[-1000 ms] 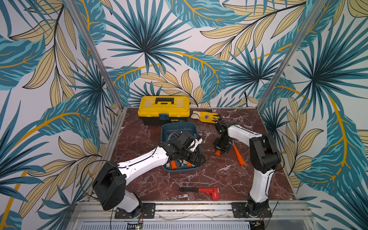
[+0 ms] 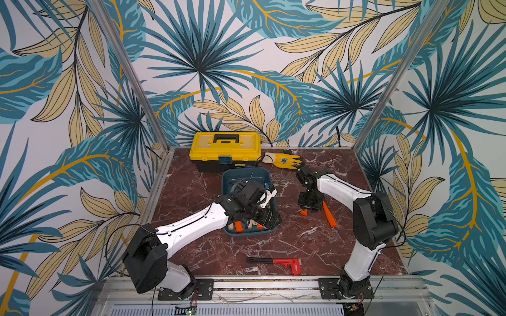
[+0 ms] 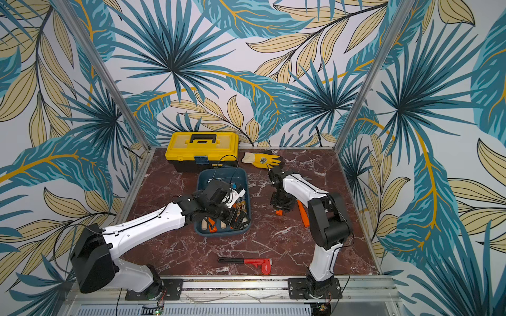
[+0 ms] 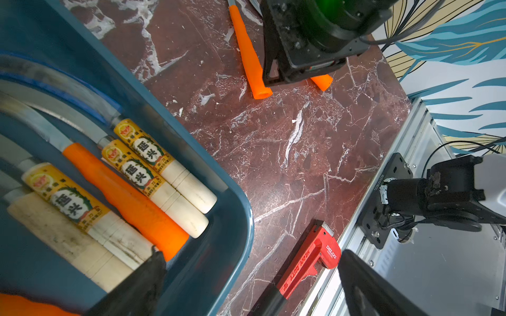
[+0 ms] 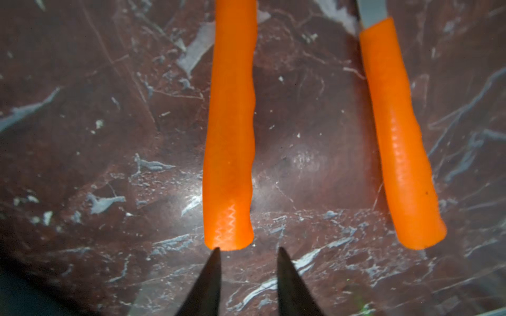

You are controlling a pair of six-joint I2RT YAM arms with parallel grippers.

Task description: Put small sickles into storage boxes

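A blue storage box (image 2: 250, 173) holds several sickles with orange or wooden handles. My left gripper hangs over it, its fingers apart at the bottom of the left wrist view with nothing held between them. My right gripper is part open above the marble table, just short of the end of an orange sickle handle (image 5: 229, 131), with nothing between its fingers. A second orange-handled sickle (image 5: 400, 142) lies beside that one, to the right in the right wrist view.
A yellow toolbox (image 2: 200, 150) and a yellow glove (image 2: 284, 160) sit at the back. A red pipe wrench (image 2: 284, 263) lies near the front edge. The table (image 2: 179, 184) is bare at the left and right sides.
My right arm has shifted a little to the right, covering more of the nearer orange handle. My left arm's elbow has moved slightly outward; its gripper stays over the box.
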